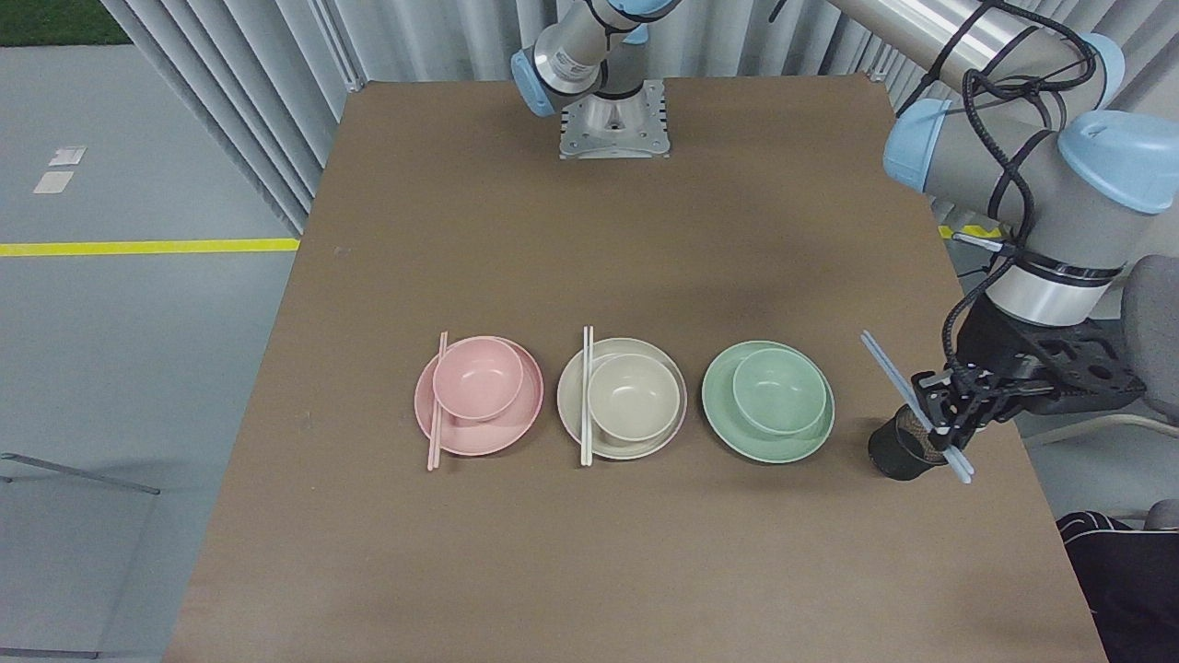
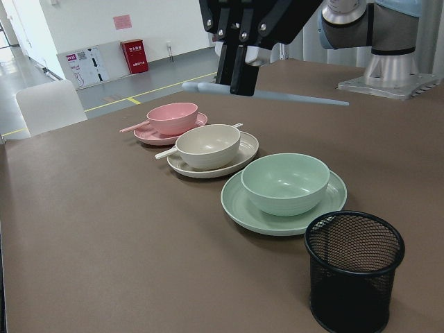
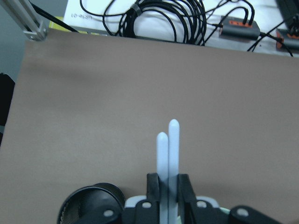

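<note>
My gripper is shut on a pair of pale blue chopsticks [image 3: 173,144], above the black mesh cup [image 2: 352,277] in the front view and higher in the left view. The green bowl [image 1: 778,389] sits on a green saucer [image 1: 723,425], left of the cup. A cream bowl [image 1: 633,396] on its saucer and a pink bowl [image 1: 477,377] on its saucer stand further left, each with matching chopsticks [image 1: 587,409] laid on the saucer's left side.
The table [image 1: 597,552] is clear in front and behind the dishes. My arm's base [image 1: 613,138] stands at the back. Coiled cables and boxes lie beyond the table edge in the wrist view.
</note>
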